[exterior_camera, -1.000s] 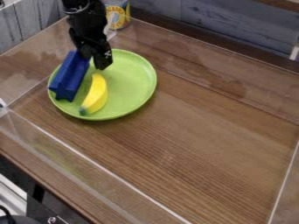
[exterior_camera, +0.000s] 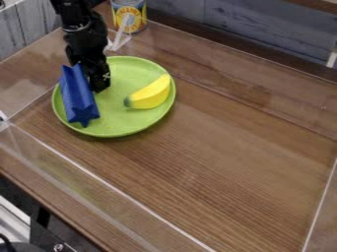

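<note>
My gripper is at the top left, black, reaching down to the far left edge of a green plate; its fingers are hard to make out against the dark behind the blue object. A long blue object lies on the plate's left side, just below the gripper. A yellow banana with a greenish tip lies on the right part of the plate.
A can with a yellow and blue label stands at the back, behind the plate. The wooden table is clear to the right and in front.
The banana has moved from the plate's lower middle to its right side and turned. The blue object stands more lengthwise, slightly lower. The gripper has shifted left and down.
</note>
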